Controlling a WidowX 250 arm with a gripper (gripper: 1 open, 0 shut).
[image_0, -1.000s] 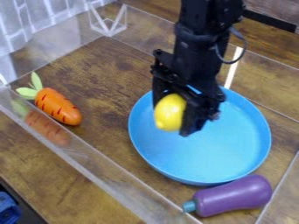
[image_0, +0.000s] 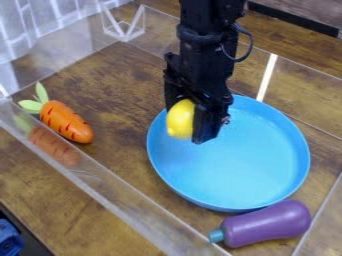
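Observation:
The black gripper (image_0: 197, 112) hangs over the left part of a round blue plate (image_0: 247, 170), shut on a yellow object (image_0: 182, 120), whose shape is partly hidden by the fingers. An orange toy carrot (image_0: 64, 122) with green leaves lies at the left. A purple toy eggplant (image_0: 265, 225) lies just below the plate at the lower right.
A clear strip or wall runs diagonally across the lower left, with a blue item (image_0: 8, 240) in the corner. White translucent fabric lies at the upper left.
The gripper has moved left and slightly up in the view, carrying the yellow object with it. The plate, carrot and eggplant have stayed put.

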